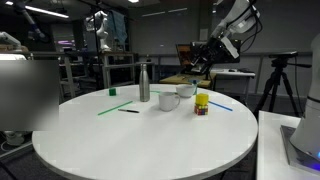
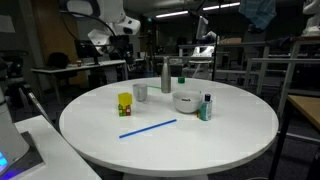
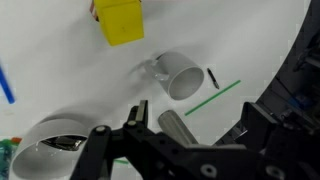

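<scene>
High over the far right side of the round table, my gripper [image 1: 199, 69] is open and holds nothing. Its dark fingers show at the bottom of the wrist view, and the silver bottle [image 3: 174, 124] appears between them from above. Clear of the gripper and below it stands a white mug [image 3: 182, 80]. A yellow block [image 3: 122, 22], with red and more yellow beneath it in the exterior views, stands near the table's right side. The white bowl [image 2: 187, 102] has a small blue-capped bottle [image 2: 205, 108] beside it.
A blue stick [image 2: 148, 129] lies near the table edge. Green sticks [image 1: 115, 107] and a black marker [image 1: 129, 111] lie around the mug and silver bottle. A green block [image 1: 112, 92] sits at the far side. The white table's [image 1: 110, 145] near half is bare.
</scene>
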